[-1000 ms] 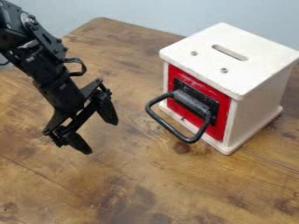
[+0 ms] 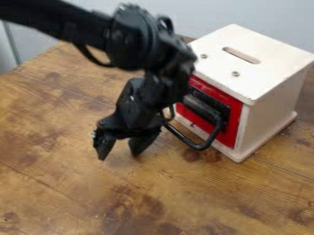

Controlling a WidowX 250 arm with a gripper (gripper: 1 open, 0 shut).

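Observation:
My black gripper (image 2: 123, 145) hangs low over the wooden table, its fingers open and pointing down, just left of a white wooden box (image 2: 262, 83) with a red front panel (image 2: 227, 133). The box has a slot and knobs on its top. A black loop handle (image 2: 196, 142) sticks out from the dark mechanism on the red face; my arm covers part of that face and of the handle. I cannot tell whether the gripper touches the handle.
The wooden table (image 2: 73, 193) is bare in front and to the left. A pale wall stands behind it.
My arm has moved right toward the box, now overlapping part of its front and handle in the view. The box stands in the same place.

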